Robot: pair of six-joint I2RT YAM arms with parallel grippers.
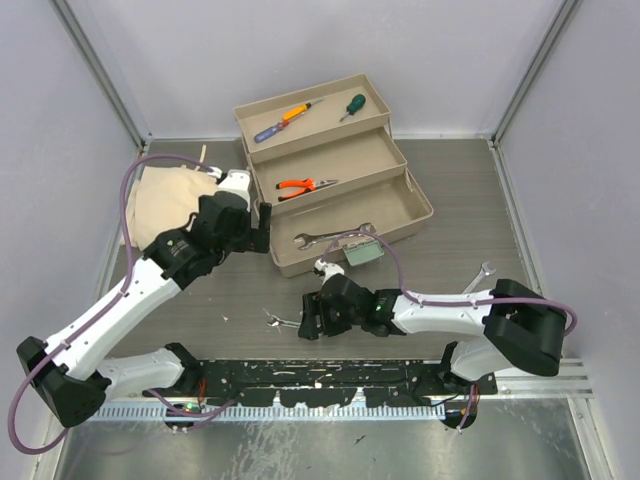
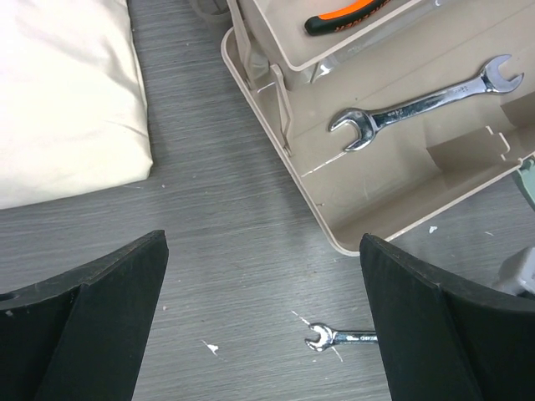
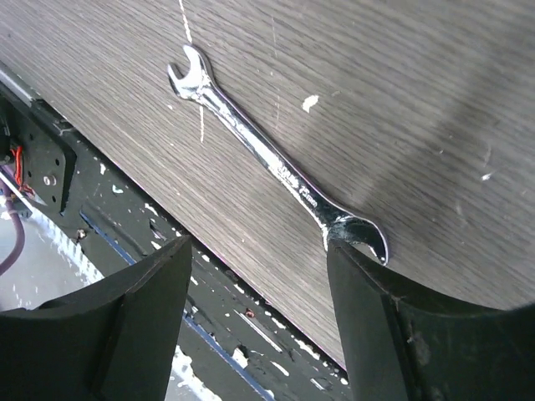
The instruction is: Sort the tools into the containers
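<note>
A small silver wrench lies on the wooden tabletop, its open end (image 2: 322, 336) showing low in the left wrist view. Close beside its near end, my right gripper stands open with nothing between its fingers. My left gripper (image 1: 262, 228) is open and empty, hanging by the left side of the tiered tool box (image 1: 420, 212). In that box, a larger wrench (image 1: 335, 236) lies in the lowest tray, orange-handled pliers (image 1: 306, 187) in the middle one, and screwdrivers (image 1: 287, 119) in the top one. Another wrench (image 1: 478, 277) rests at the right of the table.
A cream cloth bag (image 1: 165, 205) lies at the back left. The black rail (image 1: 320, 376) runs along the front edge, near the small wrench. The tabletop (image 1: 215, 310) left of my right gripper has the small wrench on it.
</note>
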